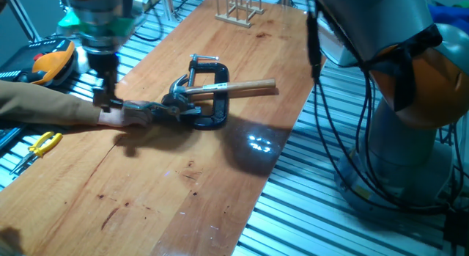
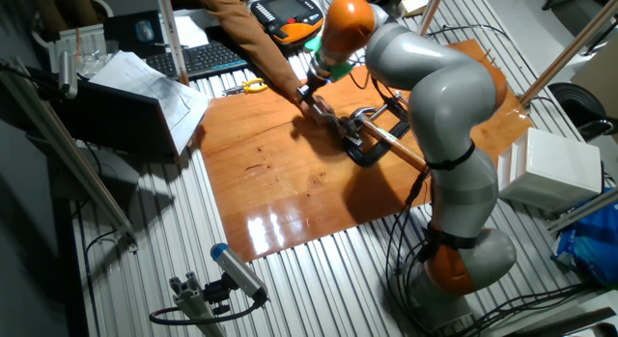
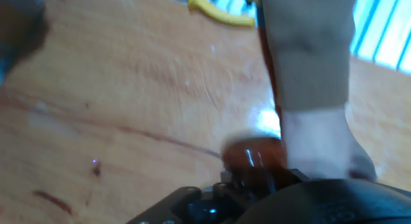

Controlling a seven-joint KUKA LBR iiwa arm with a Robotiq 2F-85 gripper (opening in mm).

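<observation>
My gripper (image 1: 108, 103) points down over the left part of the wooden table, beside a person's hand (image 1: 126, 115) in a brown sleeve (image 1: 51, 105). From near its fingertips a thin metal tool (image 1: 150, 106) reaches right towards a black C-clamp (image 1: 221, 102). A hammer (image 1: 249, 85) with a wooden handle lies across the clamp, its head at the clamp's left side. In the wrist view a blurred brown-orange object (image 3: 253, 156) is in front of the dark gripper parts, close to the hand (image 3: 321, 144). Whether the fingers grip the tool is unclear.
Yellow-handled pliers (image 1: 45, 144) lie at the left edge. A wooden rack (image 1: 238, 12) stands at the far end. An orange and black device (image 1: 55, 65) sits off the table. The near half of the table (image 1: 146, 205) is clear.
</observation>
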